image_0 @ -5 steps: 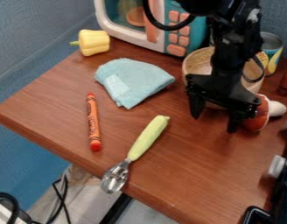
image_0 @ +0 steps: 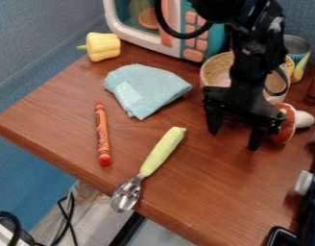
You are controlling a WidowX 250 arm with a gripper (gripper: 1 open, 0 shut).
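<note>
My black gripper [image_0: 233, 135] is low over the right side of the wooden table, its two fingers pointing down and apart, with no object visible between them. Behind it is a pale round bowl [image_0: 218, 67], partly hidden by the arm. A red-and-white toy [image_0: 296, 119], perhaps a mushroom, lies just right of the gripper, partly hidden by it. A light blue folded cloth [image_0: 146, 89], an orange crayon [image_0: 103, 133] and a spoon with a pale green handle [image_0: 161, 154] lie to the left.
A toy microwave [image_0: 133, 17] stands at the back, with a yellow pepper-like toy [image_0: 101, 45] left of it and a can [image_0: 296, 53] at the right. Black hardware [image_0: 306, 207] lines the right edge. The table's middle is fairly clear.
</note>
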